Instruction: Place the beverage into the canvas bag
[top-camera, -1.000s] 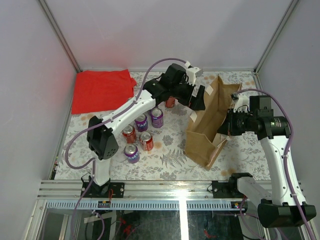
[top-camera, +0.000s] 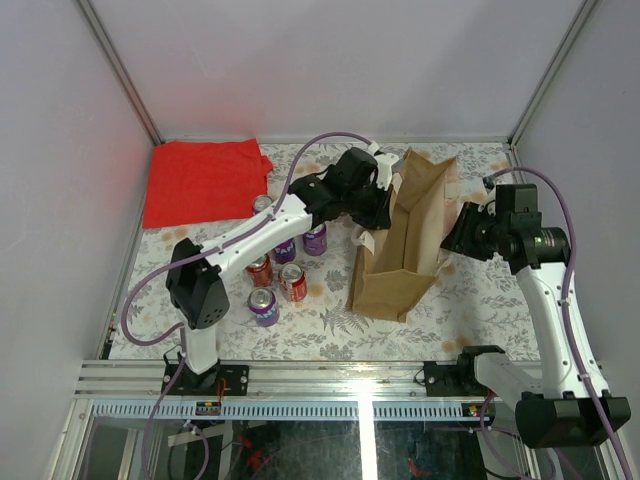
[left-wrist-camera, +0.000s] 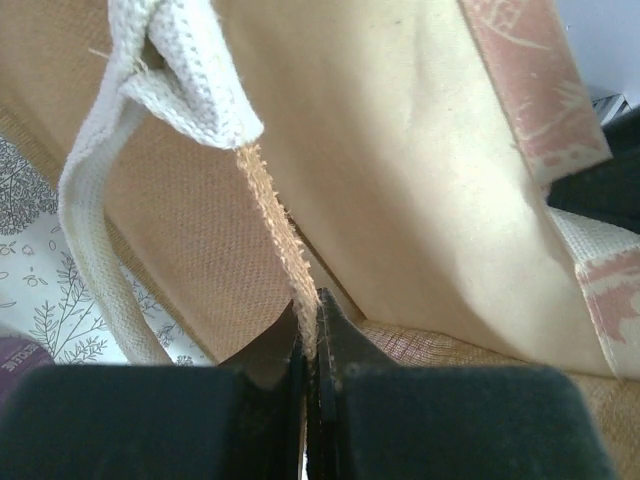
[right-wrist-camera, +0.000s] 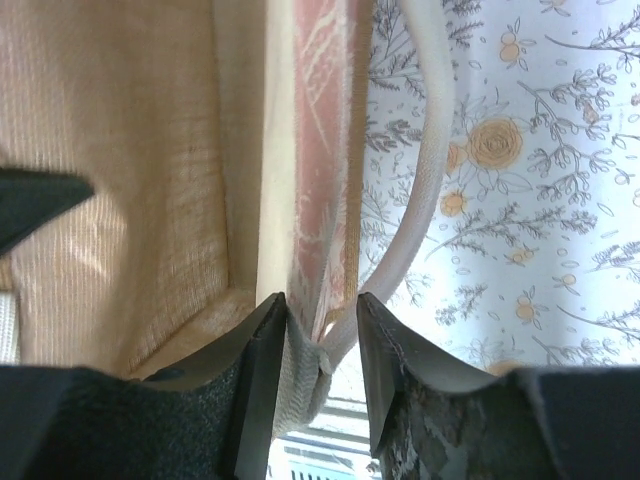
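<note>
The tan canvas bag (top-camera: 392, 290) stands mouth up on the right half of the table. On its left rim my left gripper (top-camera: 381, 222) is shut, and in the left wrist view the rim edge (left-wrist-camera: 277, 215) runs in between the closed fingers. My right gripper is open at the opposite rim, with the pink-lined edge (right-wrist-camera: 318, 160) and a handle strap (right-wrist-camera: 418, 190) between its fingers. Left of the bag stand beverage cans, among them a purple can (top-camera: 265, 307), a red can (top-camera: 292, 282) and another purple can (top-camera: 314, 240). The bag's inside looks empty.
A red cloth (top-camera: 200, 183) lies at the back left. More cans sit partly under the left arm. The patterned tabletop (top-camera: 340, 335) is bare in front of the cans, and walls close in both sides.
The left gripper has shut on the left rim. The bag has shifted left and its front has turned.
</note>
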